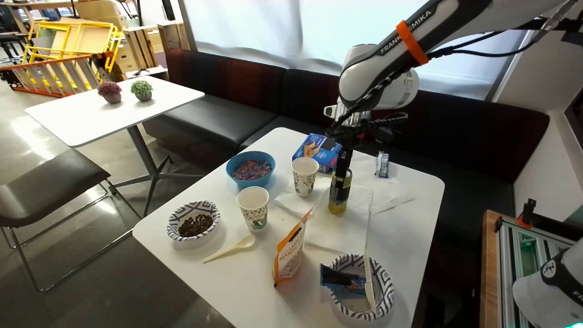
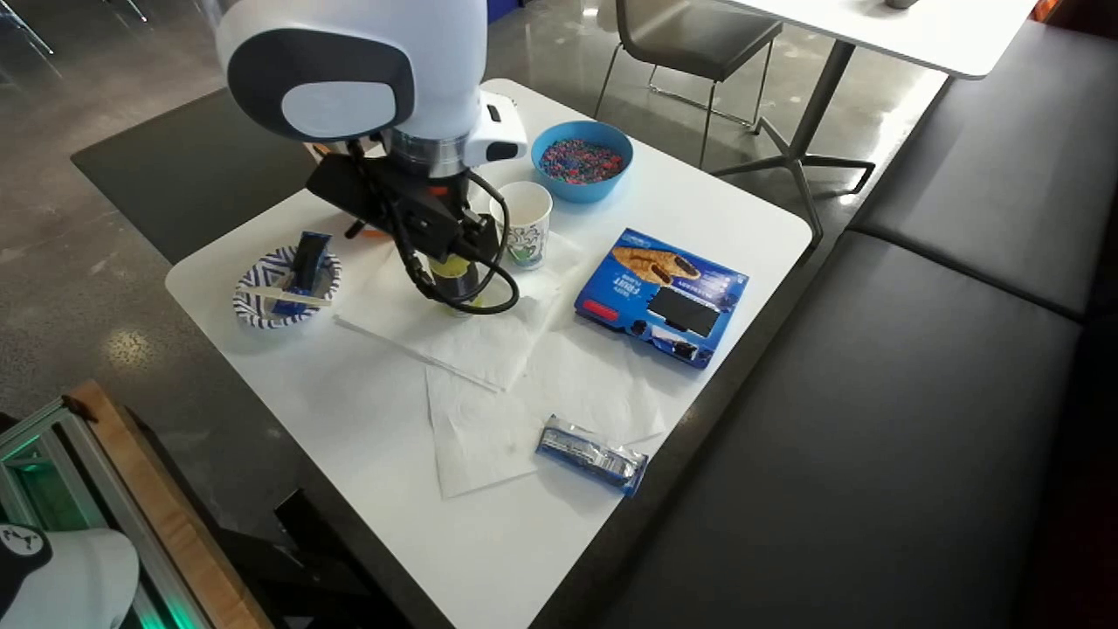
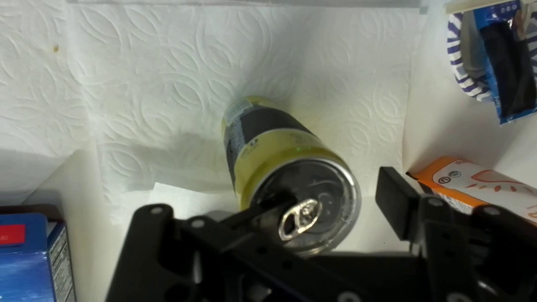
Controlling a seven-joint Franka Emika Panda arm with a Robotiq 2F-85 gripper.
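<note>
A yellow can with a dark band stands upright on a white paper towel, its silver lid and pull tab facing the wrist camera. My gripper is part open at the can's top. One finger overlaps the lid in the wrist view, while the other finger stands off to the right with a clear gap to the rim. Exterior view 1 has the dark gripper coming down over the upper part of the can. In exterior view 2, the arm and cables partly hide the can.
Close to the can are a paper cup, a blue snack box and an orange-white pouch. A patterned bowl holds a wrapper. Farther off are a second cup, a blue bowl and a spoon.
</note>
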